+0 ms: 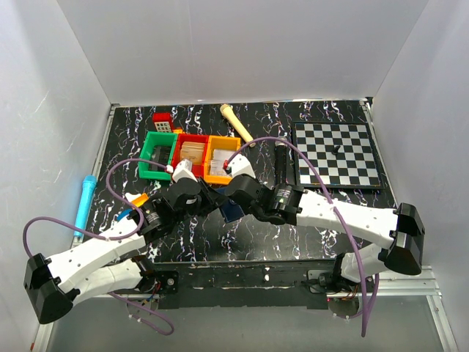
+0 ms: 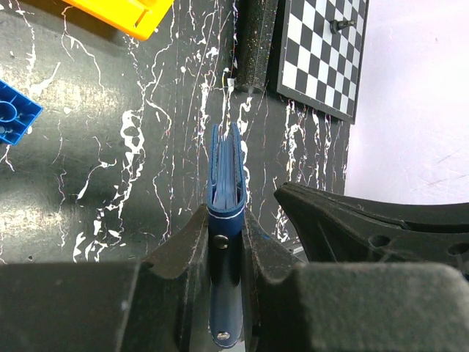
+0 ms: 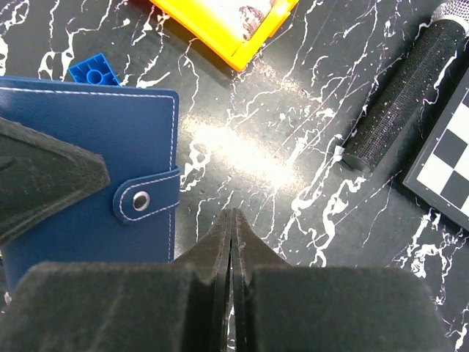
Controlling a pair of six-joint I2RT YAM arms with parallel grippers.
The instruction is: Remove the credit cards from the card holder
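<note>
The blue leather card holder (image 2: 226,235) stands on edge between the fingers of my left gripper, which is shut on it. In the right wrist view the holder's broad side (image 3: 95,205) fills the left, its strap (image 3: 150,196) lying flat with a metal snap. My right gripper is shut with nothing in it, its tips apart from the holder, to the right of the strap. One left finger (image 3: 51,172) covers part of the holder. No separate cards can be made out. From above, the holder (image 1: 231,210) shows between both grippers.
Behind the grippers stand green (image 1: 153,174), red (image 1: 182,138) and orange (image 1: 214,180) bins. A chessboard (image 1: 337,183) and a black microphone (image 3: 399,103) lie to the right. A blue block (image 3: 94,72) is near the holder. The table's front middle is clear.
</note>
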